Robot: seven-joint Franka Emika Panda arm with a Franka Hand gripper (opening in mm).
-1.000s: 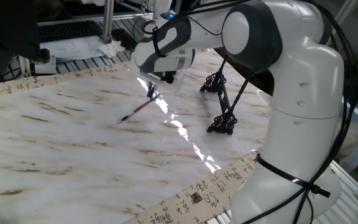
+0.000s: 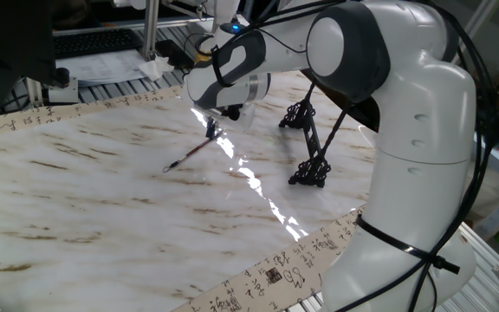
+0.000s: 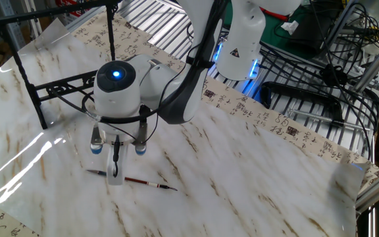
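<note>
A slim calligraphy brush with a dark red-brown handle (image 3: 137, 180) lies aslant over the marble-patterned sheet. In exterior view 1 its handle (image 2: 191, 158) runs down to the left from beneath the wrist. My gripper (image 3: 116, 176) points downward over the brush, toward its left half in exterior view 2, and covers a short stretch of it. From the other side, the gripper (image 2: 212, 133) shows only as a small dark tip by the brush's far end, mostly hidden under the wrist. Whether the fingers are closed around the handle cannot be made out.
A black brush-hanging frame (image 2: 313, 143) stands close beside the arm, in exterior view 2 at the upper left (image 3: 35, 99). The marble-patterned sheet (image 2: 85, 208) is bare over a wide area. Strips of paper with writing (image 3: 268, 123) border it.
Over the last second my wrist has shifted slightly down and to the left in exterior view 1. Between about a second ago and now, hardly anything differs. The brush appears unmoved.
</note>
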